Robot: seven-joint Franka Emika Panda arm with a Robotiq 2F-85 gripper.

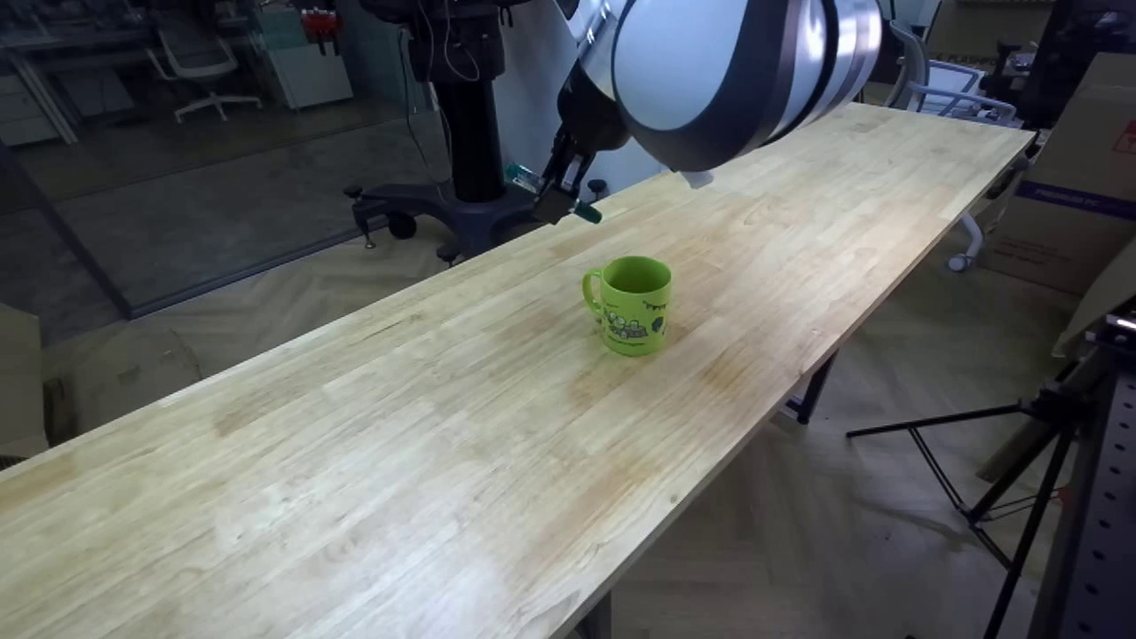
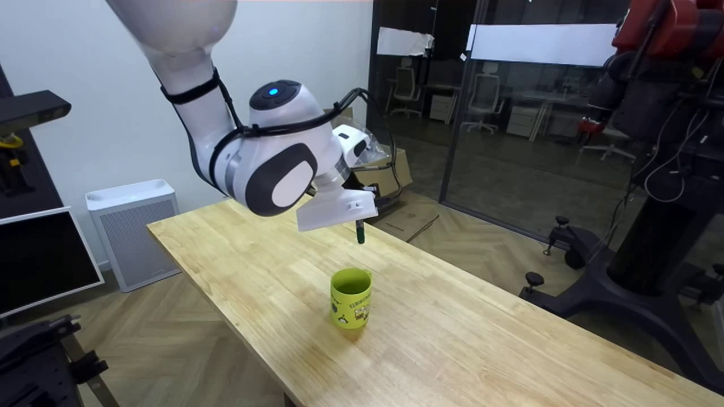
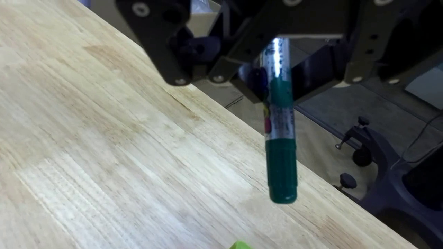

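My gripper is shut on a marker (image 3: 280, 124) with a clear barrel and a dark green end pointing down in the wrist view. In exterior view 1 the marker (image 1: 587, 212) sticks out tilted on both sides of the fingers (image 1: 555, 204), in the air above the table's far edge. A lime-green mug (image 1: 636, 309) with printed pictures stands upright on the table, its handle towards the left in that view. The mug (image 2: 350, 298) is empty as far as its opening shows. Gripper and marker are higher than the mug and apart from it. Only a sliver of the mug's green handle shows in the wrist view.
The wooden table (image 1: 351, 458) is otherwise bare, with wide free room around the mug. Beyond its far edge stands a dark wheeled stand (image 1: 474, 202). A black tripod (image 1: 1001, 479) is on the floor at the near side.
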